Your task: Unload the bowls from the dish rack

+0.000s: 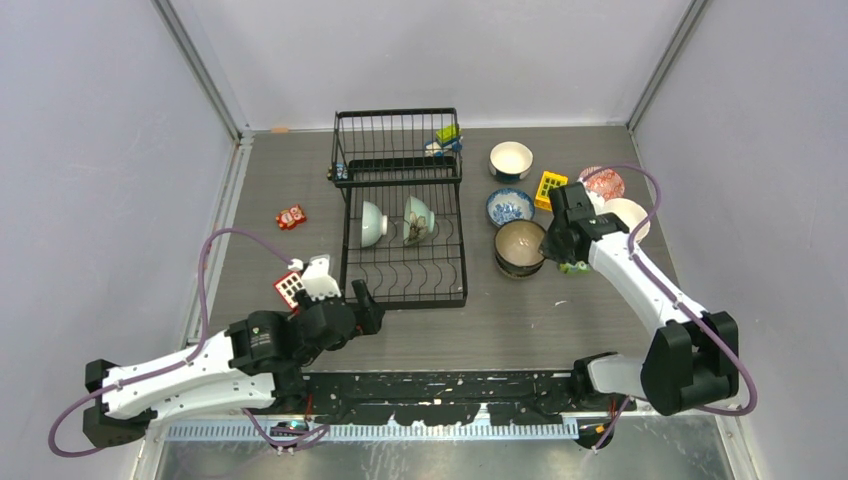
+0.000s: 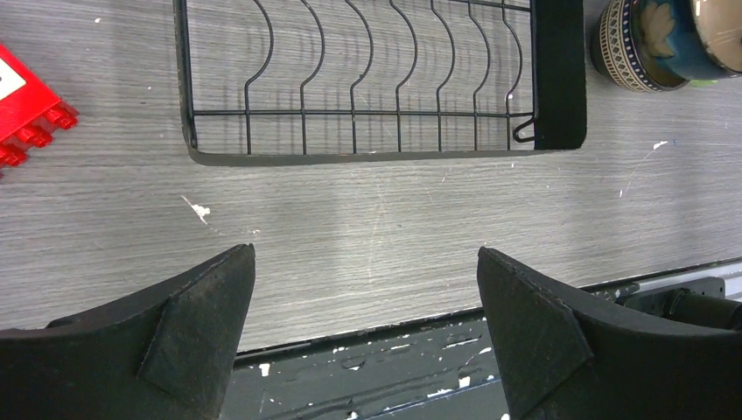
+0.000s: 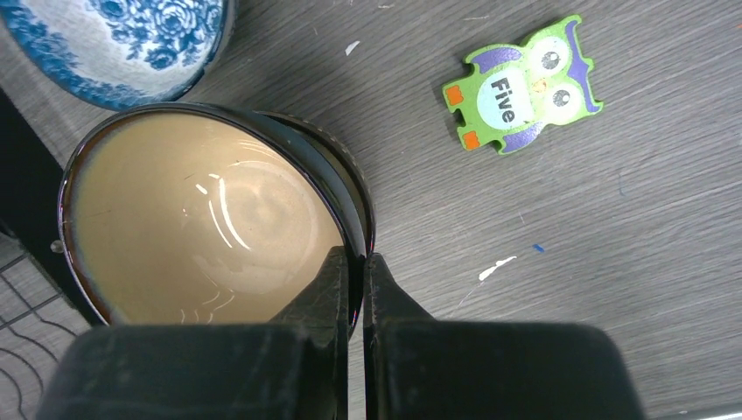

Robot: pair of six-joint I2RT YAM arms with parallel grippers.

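Two pale celadon bowls (image 1: 371, 224) stand on edge in the lower tier of the black dish rack (image 1: 405, 300). Right of the rack, a brown-lined bowl (image 1: 518, 240) sits stacked over another bowl, and my right gripper is shut on its rim. My left gripper stands open and empty near the rack's front left, over bare table.
Right of the rack are a blue-patterned dish (image 1: 508, 205), a white bowl (image 1: 510, 157), a red dish (image 1: 605, 182) and toys, including a green owl (image 3: 525, 87). A red toy (image 1: 290, 216) lies left. The front table strip is clear.
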